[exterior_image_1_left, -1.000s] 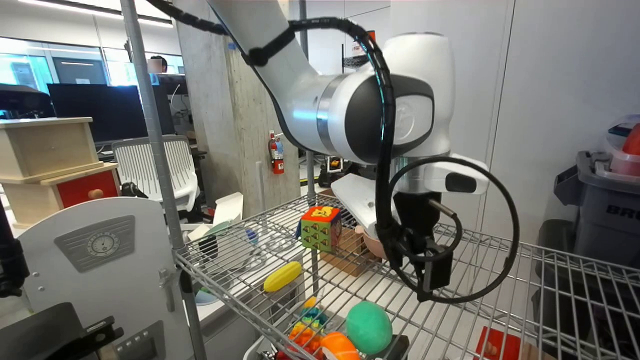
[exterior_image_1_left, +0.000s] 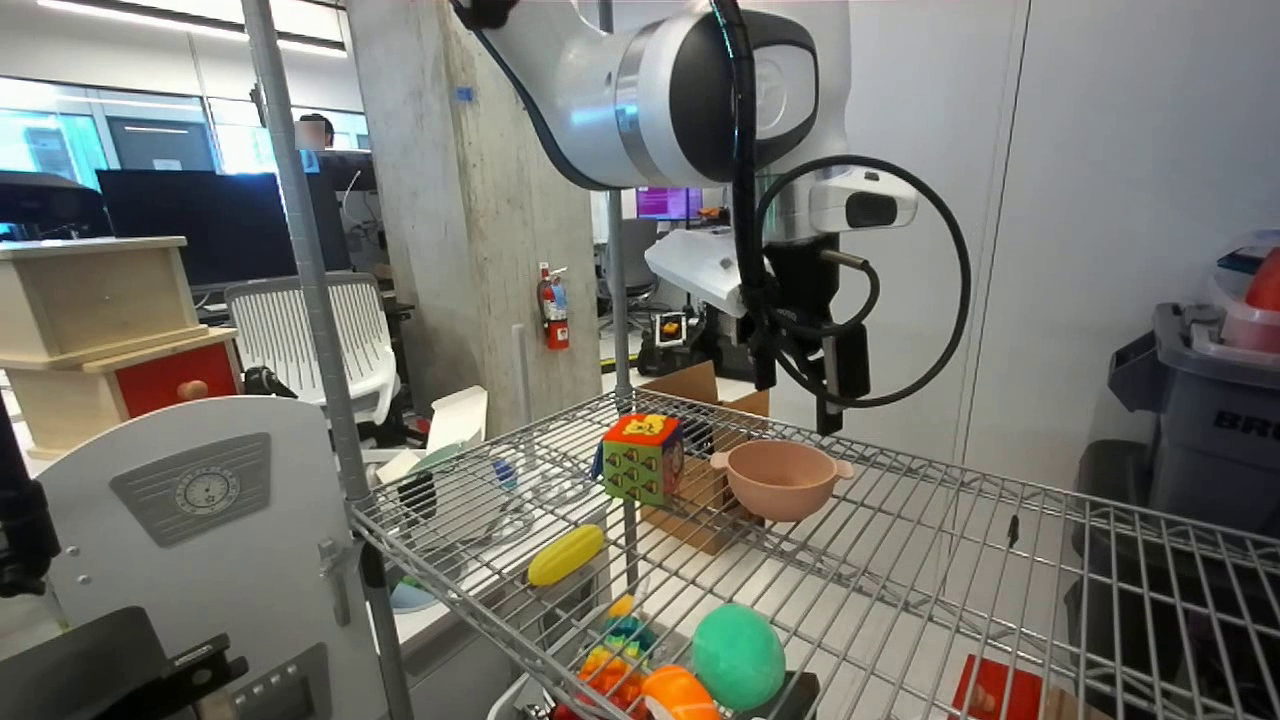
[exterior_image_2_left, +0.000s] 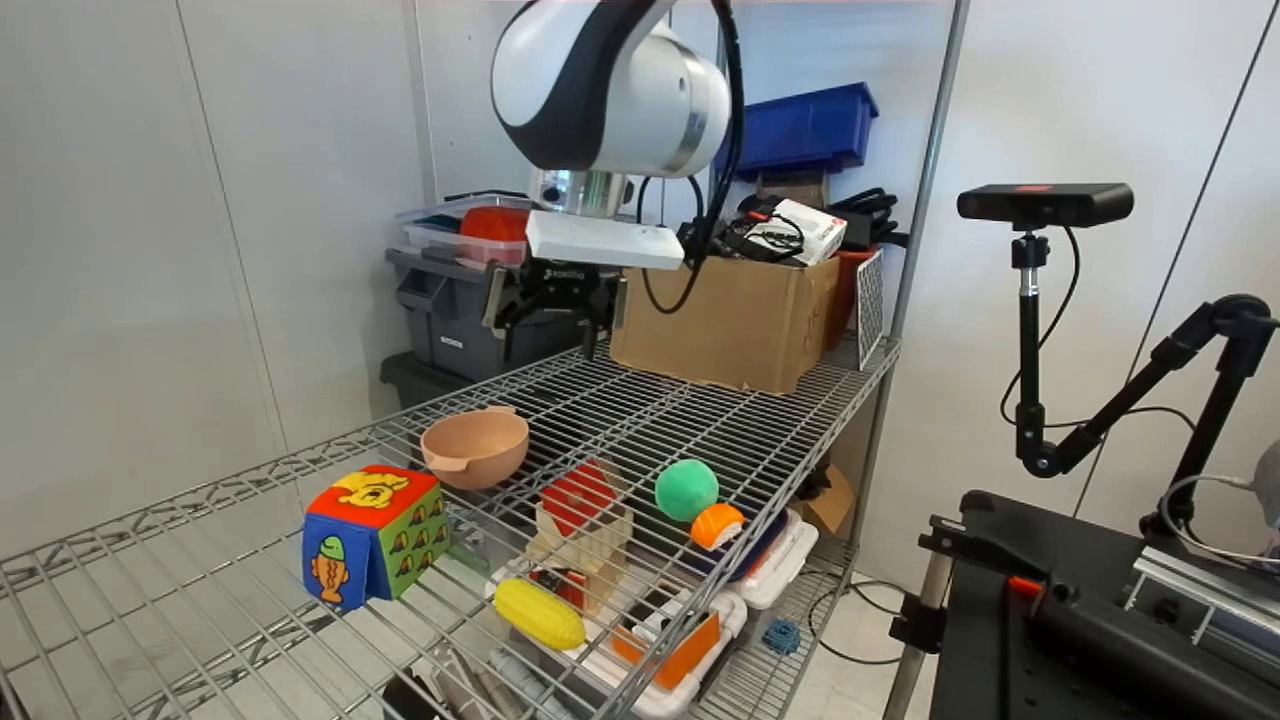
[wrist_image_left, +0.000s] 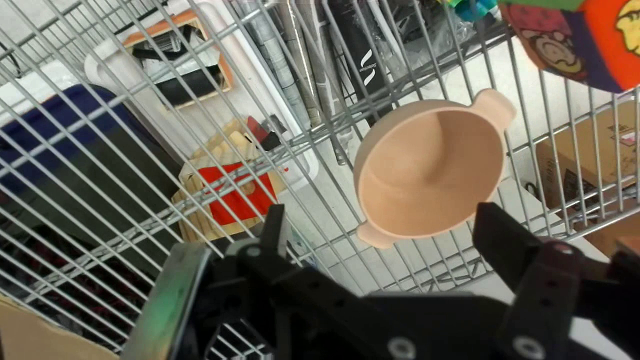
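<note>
Above the wire shelf my gripper (exterior_image_2_left: 548, 350) hangs open, with nothing between its fingers. In the wrist view its black fingertips (wrist_image_left: 274, 223) frame the lower part of the picture. A pink two-handled bowl (exterior_image_1_left: 782, 480) stands upright and empty on the shelf, beneath the gripper and apart from it. Its hollow inside (wrist_image_left: 438, 171) shows in the wrist view, ahead of the fingers. Near the bowl sits a colourful soft cube (exterior_image_2_left: 373, 534). A yellow corn-shaped toy (exterior_image_2_left: 539, 613) lies closer to the shelf's edge, and a green ball (exterior_image_2_left: 686, 490) rests beside an orange piece (exterior_image_2_left: 717, 526).
The wire shelf (exterior_image_1_left: 1032, 528) has much bare room around the bowl. At its far end in exterior view 2 stands a large cardboard box (exterior_image_2_left: 708, 324). Metal posts (exterior_image_1_left: 314, 264) rise at the corners. Boxes and bins lie below the wires.
My arm has risen and shifted left in exterior view 1, so the gripper is well above the shelf. The bowl, partly hidden before, is in full view. Shelf objects look unmoved.
</note>
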